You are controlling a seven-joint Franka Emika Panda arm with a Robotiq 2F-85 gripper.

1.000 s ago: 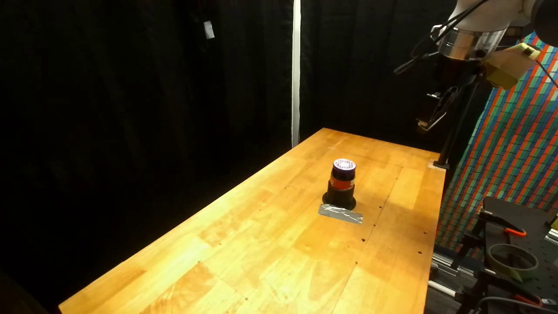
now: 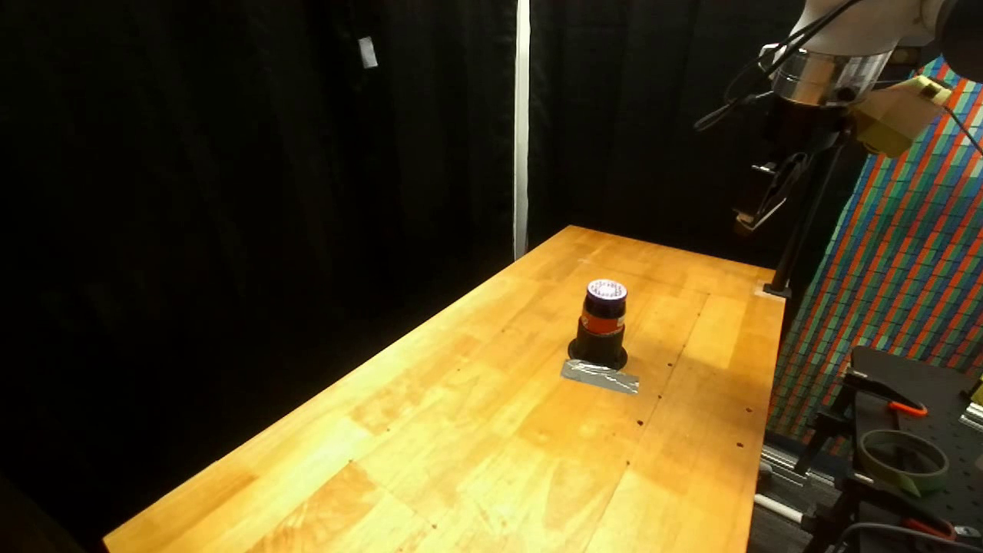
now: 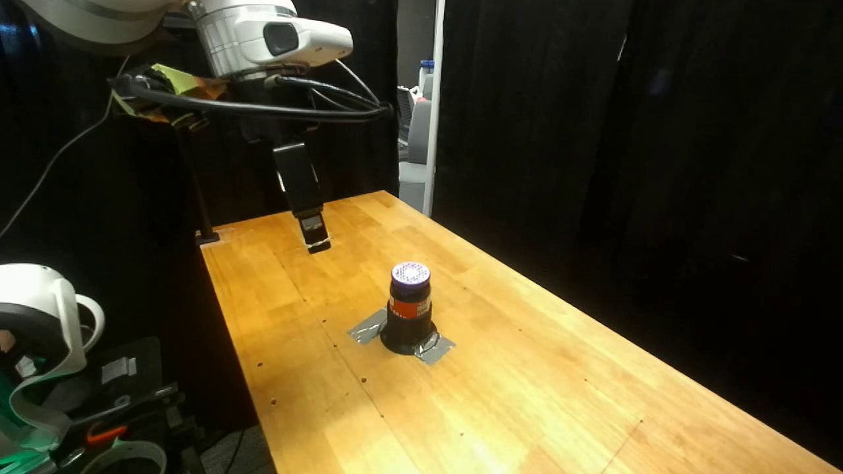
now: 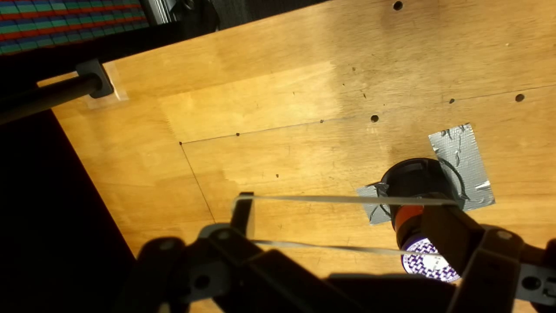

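Note:
A dark jar with an orange-red label and a purple-and-white patterned lid (image 3: pixel 410 274) stands upright in a black round holder (image 3: pixel 405 340). Grey tape strips (image 3: pixel 435 351) fix the holder's base to the wooden table. My gripper is open high above the table's far end, apart from the jar. Two thin pale bands (image 4: pixel 318 198) stretch across the gap between its fingers, and nothing else is there. In the wrist view the right finger (image 4: pixel 449 229) overlaps part of the jar and its lid (image 4: pixel 430 261).
The wooden table (image 2: pixel 442 415) is otherwise bare, with wide free room around the holder. A black post (image 2: pixel 785 258) rises at its far corner. Beside the table stands a dark cart (image 2: pixel 912 396) with a tape roll (image 2: pixel 901 459). Black curtains hang behind.

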